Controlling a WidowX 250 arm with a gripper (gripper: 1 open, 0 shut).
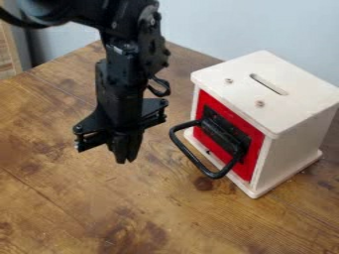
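Note:
My black gripper (pixel 126 151) hangs over the wooden table, left of a pale wooden box (pixel 272 94), its fingers pointing down and shut, with nothing visible between them. The box has a slot (pixel 268 83) in its top and a red front panel (pixel 244 163) facing left. On that panel is a black fitting with a black U-shaped handle (pixel 193 157) sticking out and down toward the table. The gripper is apart from the handle.
The table (pixel 159 218) is clear in front and to the left of the box. A pale wall (pixel 252 25) stands behind, and a wooden edge shows at the far top left.

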